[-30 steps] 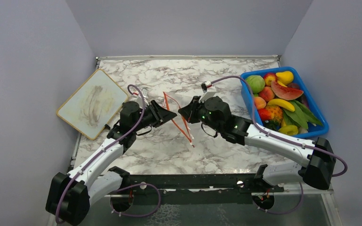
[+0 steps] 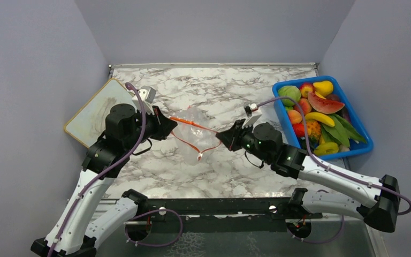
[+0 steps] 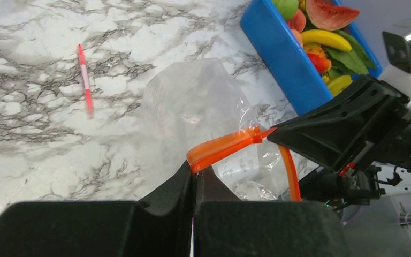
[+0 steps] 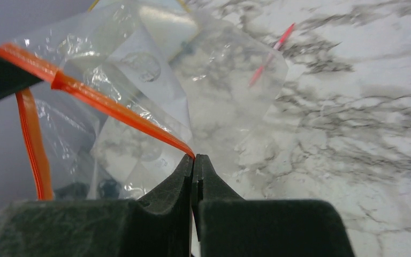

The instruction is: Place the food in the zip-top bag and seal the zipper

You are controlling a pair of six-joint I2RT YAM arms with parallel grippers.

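Observation:
A clear bag (image 2: 191, 140) with an orange zipper rim hangs between my two grippers over the table. My left gripper (image 2: 174, 124) is shut on one side of that rim, and its fingertips pinch the orange strip in the left wrist view. On the opposite side, my right gripper (image 2: 219, 134) is shut on the other edge of the rim, as the right wrist view also shows. From above, the front of the mouth is spread while the back strip runs fairly straight. No food shows inside the bag. Assorted food, including a watermelon slice (image 2: 325, 104) and a banana (image 2: 320, 118), lies to the right.
The food sits in a blue bin (image 2: 276, 107) at the table's right edge. A whiteboard (image 2: 93, 115) leans at the left. On the marble table (image 2: 230, 88) lies a red-and-white stick (image 3: 85, 80). The back and front of the table are otherwise clear.
My left gripper has shut on the rim and drawn left and slightly back. The right gripper has shifted right and slightly forward, the bag mouth now spread wider between the grippers and its back strip straighter.

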